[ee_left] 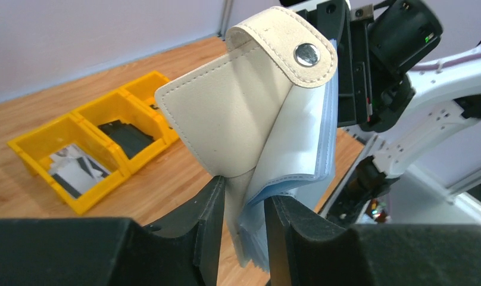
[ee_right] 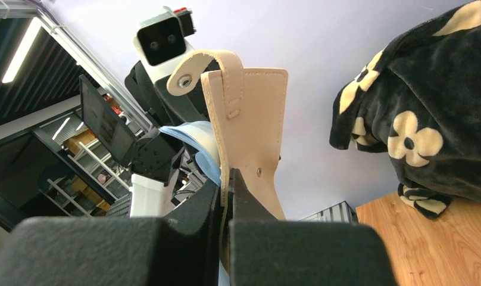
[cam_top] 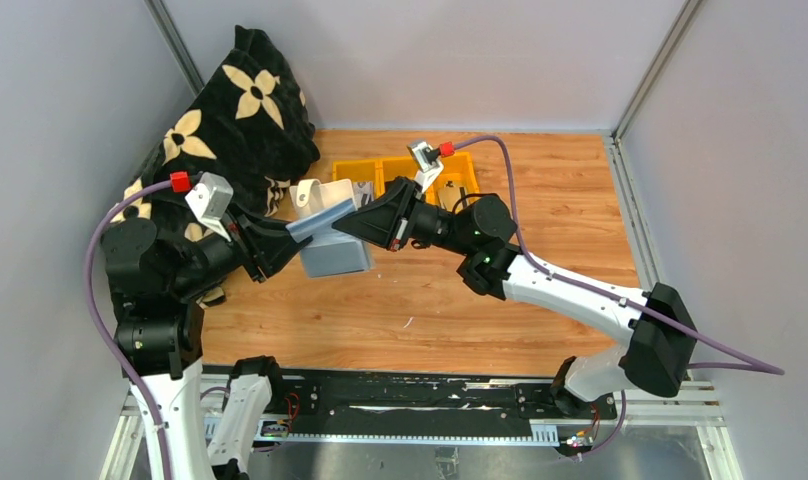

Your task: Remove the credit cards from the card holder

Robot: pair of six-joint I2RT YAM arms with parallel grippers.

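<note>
The cream card holder (cam_top: 320, 200) with pale blue plastic sleeves (cam_top: 335, 256) hangs in the air between the grippers. My right gripper (cam_top: 342, 226) is shut on it; in the right wrist view the cream cover (ee_right: 256, 131) rises from between its fingertips. My left gripper (cam_top: 293, 240) reaches its near edge; in the left wrist view its fingertips (ee_left: 211, 199) sit either side of the cream cover (ee_left: 220, 113) and blue sleeves (ee_left: 297, 143), but whether they grip is unclear. No cards can be made out in the holder.
A yellow three-compartment bin (cam_top: 352, 165) with dark and pale items stands at the back of the wooden table (cam_top: 410, 310). A dark flowered cushion (cam_top: 240, 130) fills the back left. The front and right of the table are clear.
</note>
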